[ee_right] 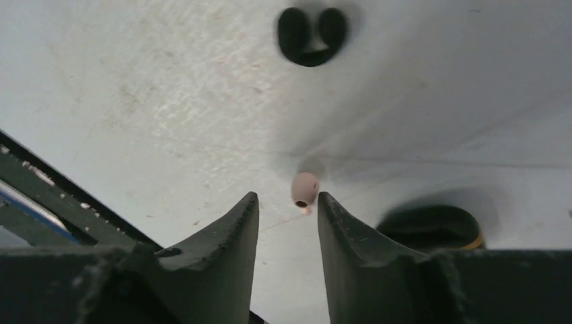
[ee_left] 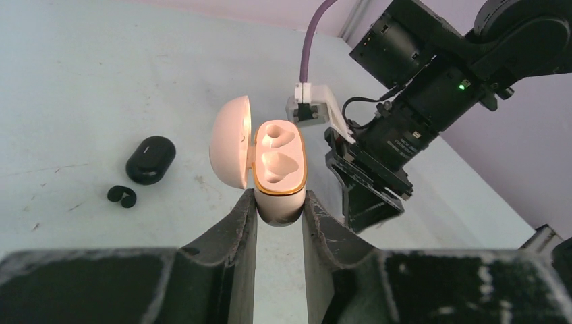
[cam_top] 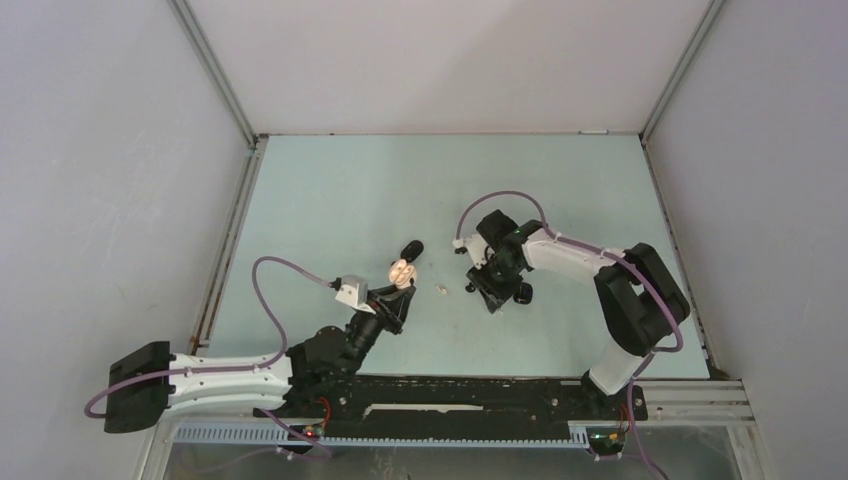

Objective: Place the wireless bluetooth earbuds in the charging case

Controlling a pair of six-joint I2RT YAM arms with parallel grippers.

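My left gripper (cam_top: 392,300) is shut on an open pink-and-white charging case (ee_left: 279,169), held upright with two empty-looking wells facing up. My right gripper (cam_top: 492,296) is low over the table at centre right, part open. In the right wrist view a small pink earbud (ee_right: 305,189) lies on the table just beyond and between its fingertips, apparently not gripped. A pink earbud (cam_top: 441,289) also shows on the table between the grippers in the top view.
A black case (ee_left: 150,160) and a small black earbud (ee_left: 121,196) lie behind the left gripper. Another black earbud (ee_right: 309,40) and a black case (cam_top: 523,293) lie by my right gripper. The back of the table is clear.
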